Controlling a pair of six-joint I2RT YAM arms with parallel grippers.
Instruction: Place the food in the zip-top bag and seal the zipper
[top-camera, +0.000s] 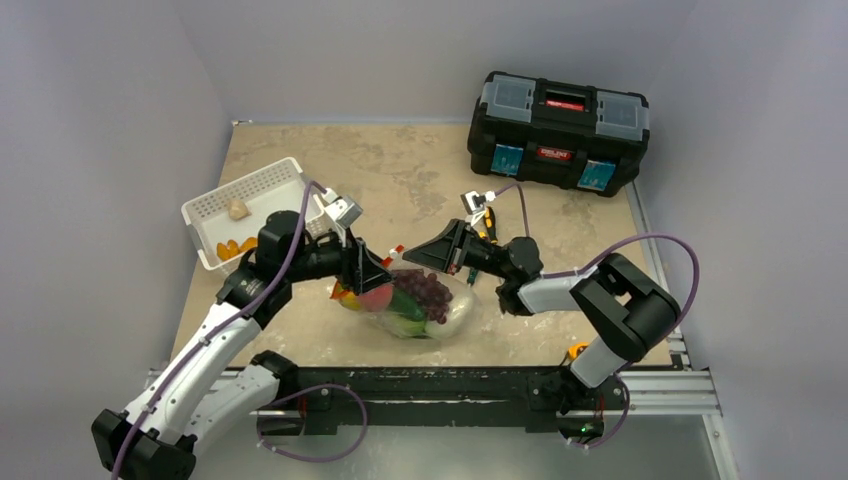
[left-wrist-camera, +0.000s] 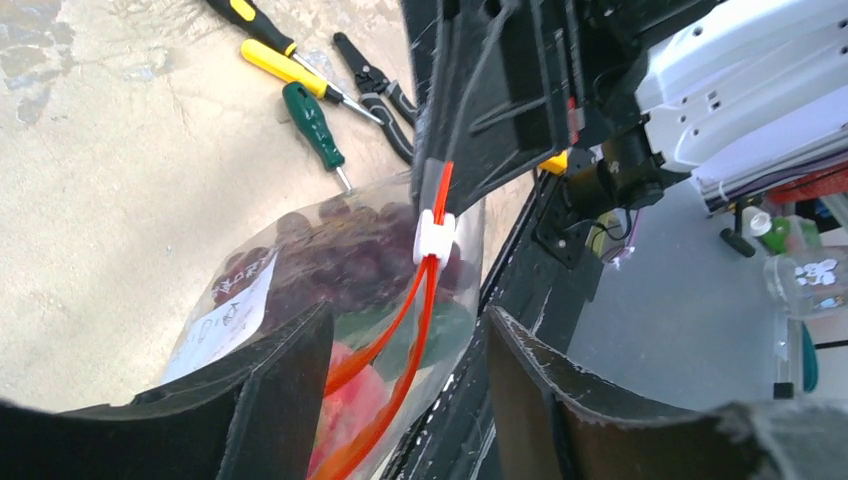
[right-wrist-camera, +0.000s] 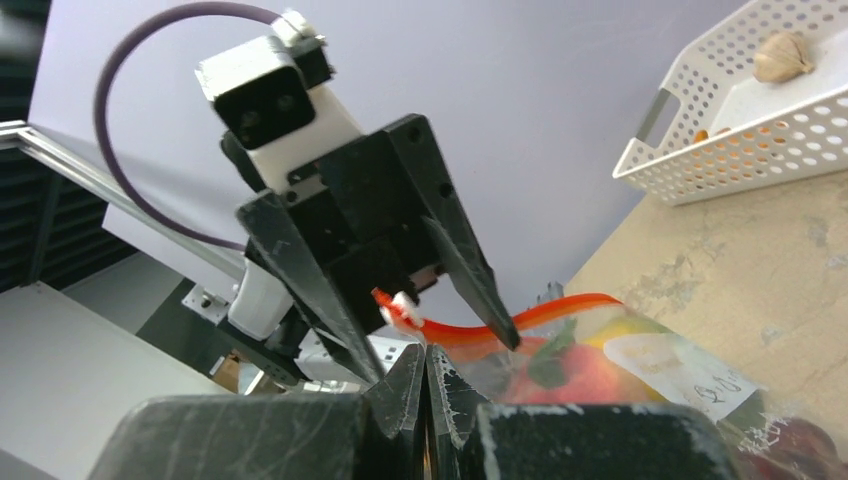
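Observation:
The clear zip top bag (top-camera: 455, 312) lies on the table with grapes (top-camera: 425, 293), a green vegetable (top-camera: 407, 308) and red and yellow food inside. Its red zipper (left-wrist-camera: 428, 300) rises to a white slider (left-wrist-camera: 434, 238); below the slider the two red strips are parted. My left gripper is open, a finger on either side of the zipper, with the slider beyond the fingertips. My right gripper is shut at the zipper's end, close to the slider, apparently pinching the thin bag edge; the fingers mostly hide the pinched part.
A white basket (top-camera: 262, 187) at the left holds garlic (top-camera: 238, 209) and orange pieces (top-camera: 227, 250). Screwdrivers (left-wrist-camera: 310, 122) and pliers (left-wrist-camera: 375, 85) lie beyond the bag. A black toolbox (top-camera: 560, 130) stands at the back right. The table's back middle is clear.

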